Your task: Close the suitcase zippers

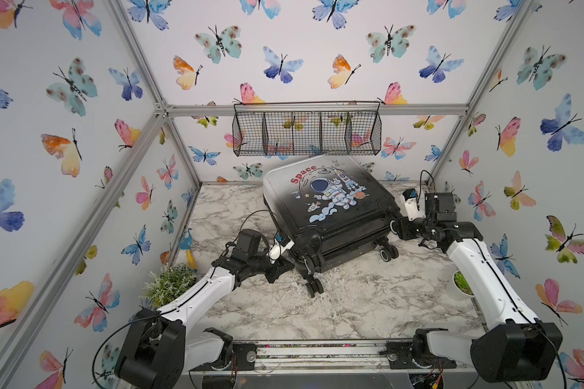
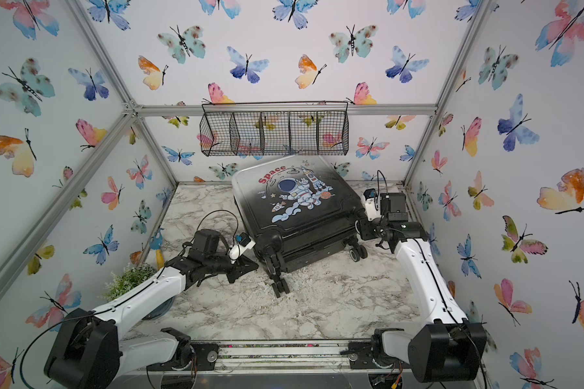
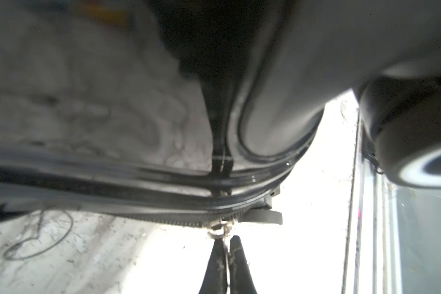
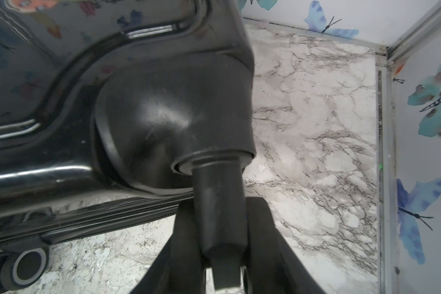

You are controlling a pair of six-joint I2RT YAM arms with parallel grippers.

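Observation:
A black suitcase (image 1: 331, 214) with a Space astronaut print lies on the marble floor, corner wheels attached. My left gripper is shut at the near-left corner, its tips at or just beside a metal zipper pull (image 3: 219, 229) below the zipper track; whether the pull is held is unclear. My right gripper is shut on a black wheel post (image 4: 215, 191) at the suitcase's right corner.
A wire basket (image 1: 307, 133) hangs on the back wall. A plant (image 1: 168, 285) stands at the left, another (image 1: 461, 282) at the right. The front of the marble floor (image 1: 370, 311) is clear.

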